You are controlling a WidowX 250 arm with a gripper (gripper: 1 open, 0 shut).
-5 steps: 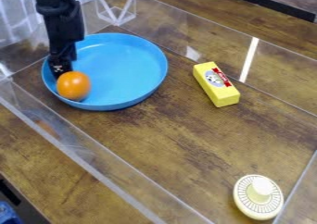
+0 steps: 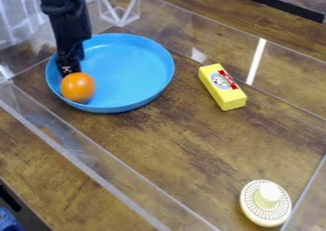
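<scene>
A blue plate (image 2: pixel 132 73) lies at the upper left with an orange ball (image 2: pixel 78 87) in its left front part. My black gripper (image 2: pixel 69 65) reaches down from the top over the plate's left edge, just behind the orange. Its fingertips are small and dark, and I cannot see clearly how far apart they stand.
A yellow box (image 2: pixel 222 87) lies right of the plate. A white round object (image 2: pixel 265 204) sits at the lower right. Clear plastic strips and walls border the wooden table (image 2: pixel 152 158), whose middle is free.
The orange has shifted very slightly over the last second. My gripper stays at the plate's left edge, almost unmoved.
</scene>
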